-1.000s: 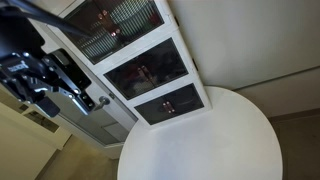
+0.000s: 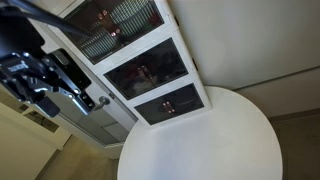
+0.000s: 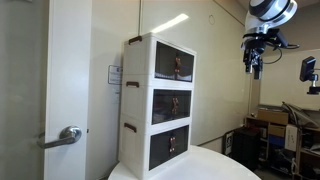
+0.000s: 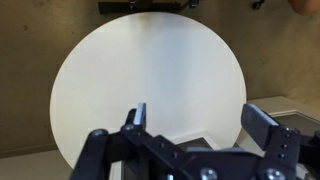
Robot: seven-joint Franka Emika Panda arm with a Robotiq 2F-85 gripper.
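A white cabinet with three stacked tiers of dark doors stands on a round white table. Brown handles mark its doors, and all of them look shut: the top door, the middle door and the bottom door. My gripper hangs in the air to the right of the cabinet, pointing down and well above the tabletop. In the wrist view its black fingers are wide apart, open, with nothing between them. Only a sliver of the cabinet may show at that view's bottom edge, behind the gripper.
The tabletop in front of the cabinet is bare. A door with a metal lever handle is at the left. Cluttered shelves and a dark monitor-like object stand at the right. A wall runs behind the cabinet.
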